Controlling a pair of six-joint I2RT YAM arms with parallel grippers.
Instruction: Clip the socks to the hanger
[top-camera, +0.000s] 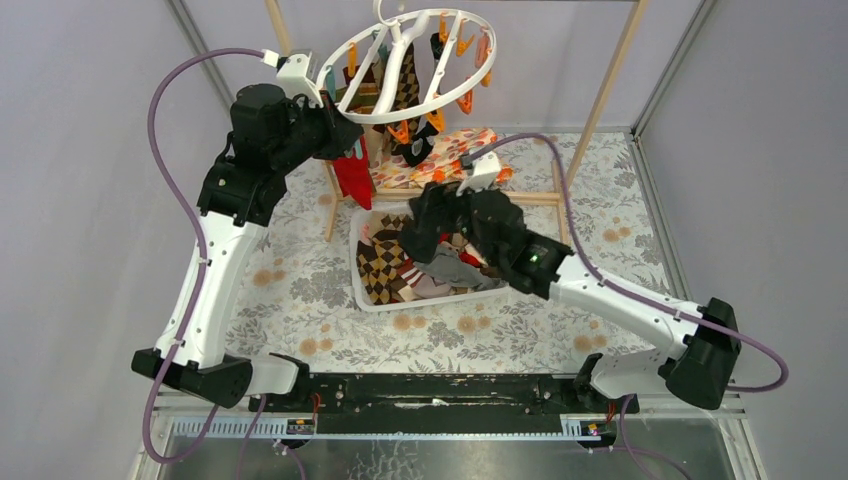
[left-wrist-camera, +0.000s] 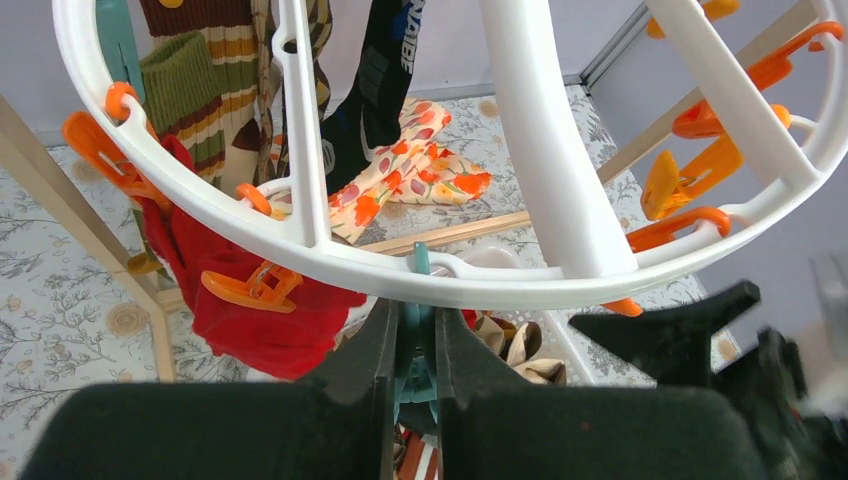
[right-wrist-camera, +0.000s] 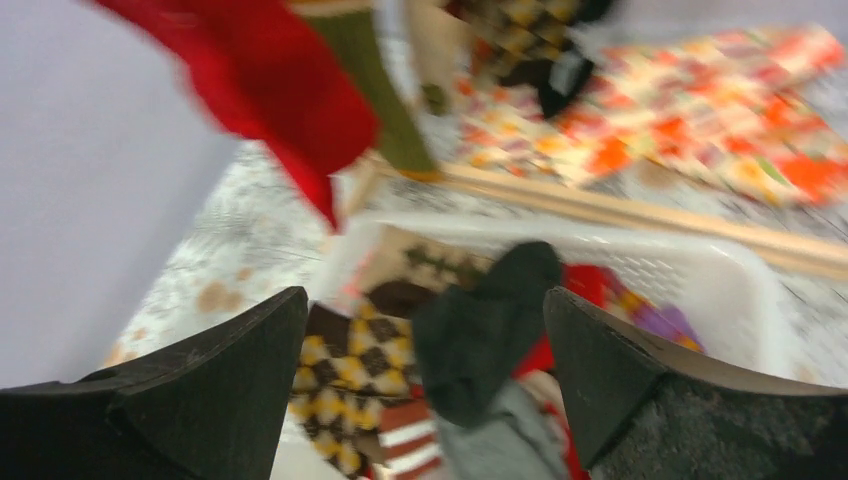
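Note:
My left gripper is shut on a teal clip (left-wrist-camera: 421, 260) at the near rim of the white round hanger (left-wrist-camera: 400, 283). A red sock (left-wrist-camera: 250, 325) hangs left of that clip, near an orange clip (left-wrist-camera: 255, 287). Striped socks (left-wrist-camera: 185, 90) and a black sock (left-wrist-camera: 375, 90) with white lettering hang farther back. Over the bin, my right gripper is open, with no sock between its fingers. Loose socks lie below it, among them a dark one (right-wrist-camera: 480, 330) and a checkered one (right-wrist-camera: 350, 365).
The white bin (top-camera: 365, 300) stands beneath the hanger. Behind it are a wooden frame (top-camera: 600, 100) and an orange-patterned cloth (top-camera: 460, 150). Several orange clips, such as one (left-wrist-camera: 690, 180), line the ring's right side. Floor to the bin's right is clear.

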